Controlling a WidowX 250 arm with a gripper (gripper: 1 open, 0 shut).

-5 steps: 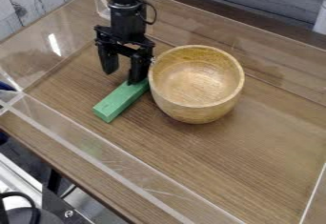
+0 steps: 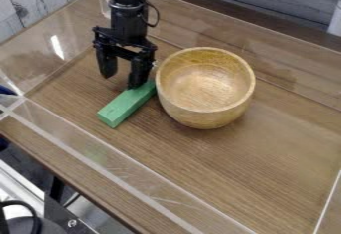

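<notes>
A black robot gripper reaches down from the top centre of the camera view, its fingers apart. It hangs over the upper end of a green rectangular bar, which lies at a slant on the wooden table. Whether the fingers touch the bar is hard to tell. A large tan bowl stands right of the gripper and bar, close beside them.
The wooden table is bare at the right and bottom. A clear plastic edge crosses the lower left, and black cables lie in the bottom-left corner. A pale object stands at the top right edge.
The gripper has shifted slightly to the left. The bar and bowl look unmoved.
</notes>
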